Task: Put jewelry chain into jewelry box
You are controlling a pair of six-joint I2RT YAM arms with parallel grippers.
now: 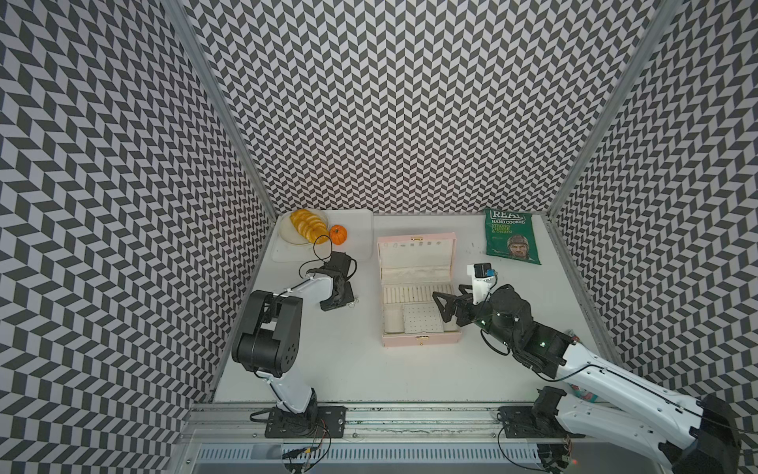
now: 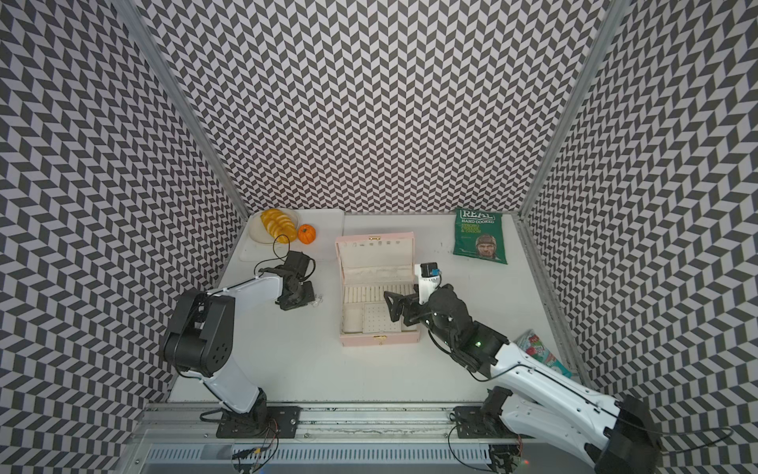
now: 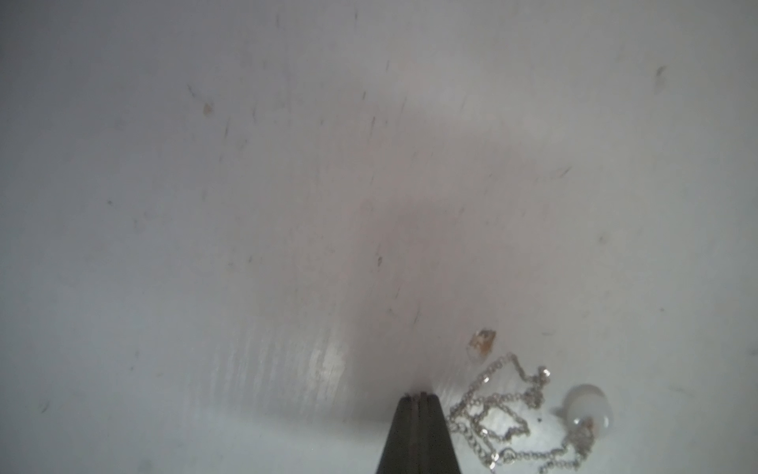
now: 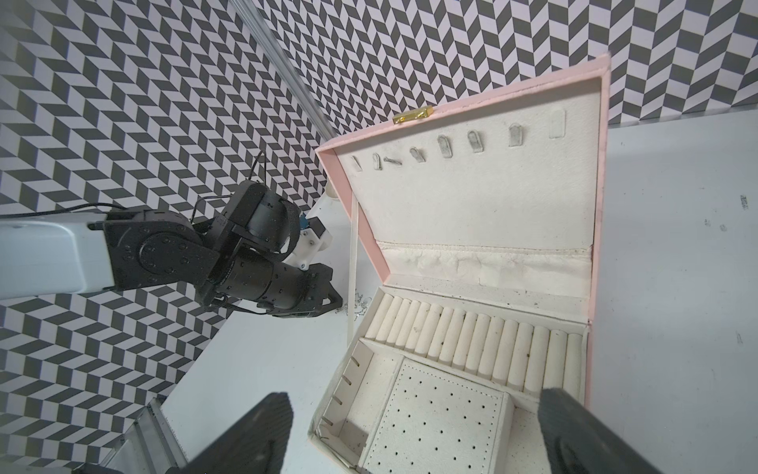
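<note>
In the left wrist view the thin silver chain [image 3: 505, 454] lies loosely looped on the white table, with a round whitish pendant or bead [image 3: 589, 410] at its right end. My left gripper is shut, its tips together and no chain visible between them; the loops lie just to their right. From the top left, the same gripper [image 1: 344, 305] is low over the table, left of the box. The pink jewelry box [image 1: 422, 341] stands with its lid up and its cream compartments exposed. My right gripper is spread open over the box, empty.
At the back left, a tray [image 1: 361, 225] carries a plate with bread [image 1: 308, 226] and an orange fruit [image 1: 338, 234]. A green chip bag [image 1: 511, 237] lies at the back right; another packet [image 2: 541, 351] is at the right edge. Bare table separates chain and box.
</note>
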